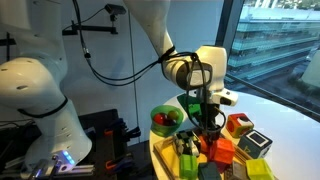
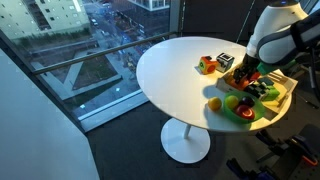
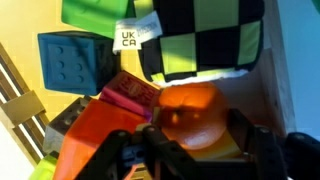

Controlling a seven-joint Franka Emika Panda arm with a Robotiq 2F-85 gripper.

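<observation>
In the wrist view, an orange, rounded object lies between the two dark fingertips of my gripper. The fingers stand apart, one finger on each side of it; whether either finger touches it is hard to tell. Exterior view 1 has the gripper low among the toys in a wooden tray, its tips partly hidden by blocks. Beside the orange object are a red block and a larger orange-red block. A black-and-green checked item with a white label lies above it in the wrist view.
A green bowl with red items stands left of the tray. Dark-sided cubes and yellow blocks crowd the right side. A blue block is near the tray wall. Much of the white table is clear.
</observation>
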